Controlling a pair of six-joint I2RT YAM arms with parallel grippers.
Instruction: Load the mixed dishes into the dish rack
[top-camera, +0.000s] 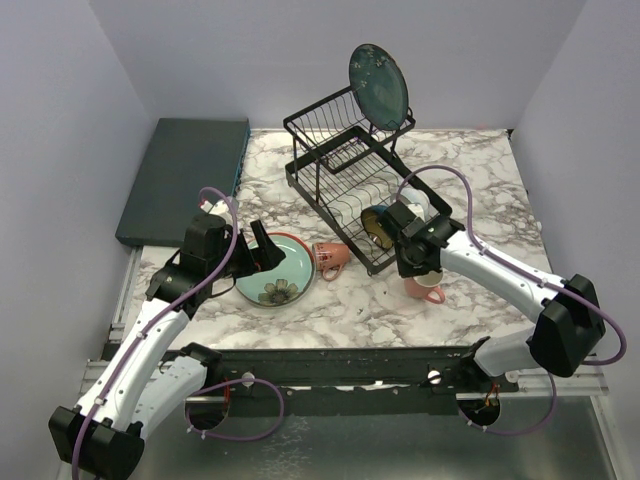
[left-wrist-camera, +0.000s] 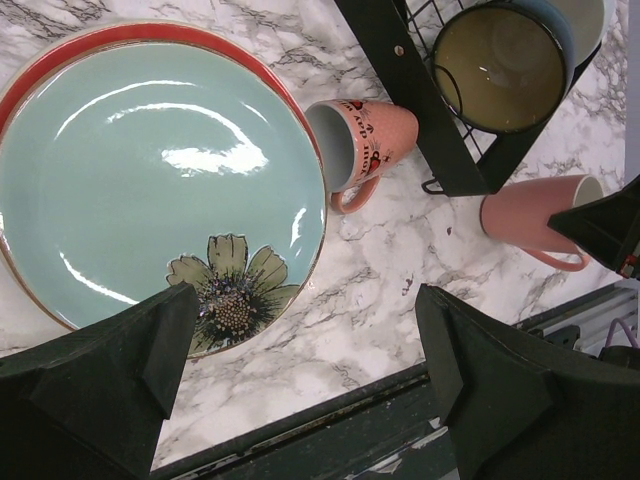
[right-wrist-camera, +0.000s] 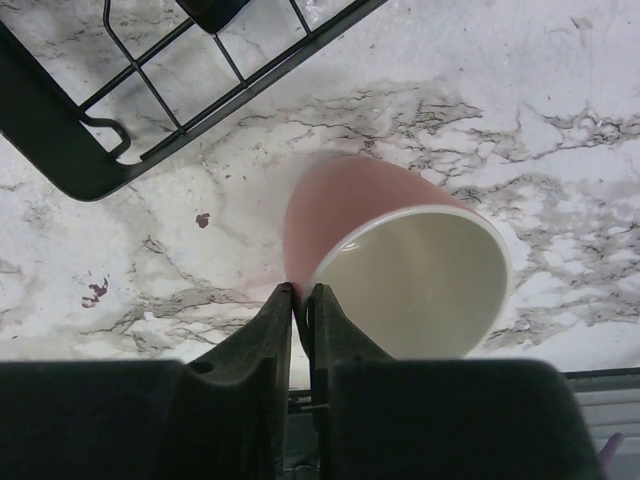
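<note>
My right gripper has its fingers closed about the rim of a pink mug (top-camera: 424, 290) by the rack's front corner; in the right wrist view the mug (right-wrist-camera: 420, 280) leans with its cream inside showing. My left gripper (top-camera: 263, 245) is open above a stack of plates (left-wrist-camera: 150, 140), the top one pale green with a flower. A printed pink mug (top-camera: 328, 255) lies on its side between plates and rack. The dish rack (top-camera: 335, 190) holds a dark green plate (top-camera: 378, 85) upright on top and cups at its front end, partly behind the right arm.
A dark flat board (top-camera: 175, 170) lies at the back left. Bare marble counter (top-camera: 470, 160) is free at the back right and in front of the plates. The counter's front edge (top-camera: 340, 362) runs below both arms.
</note>
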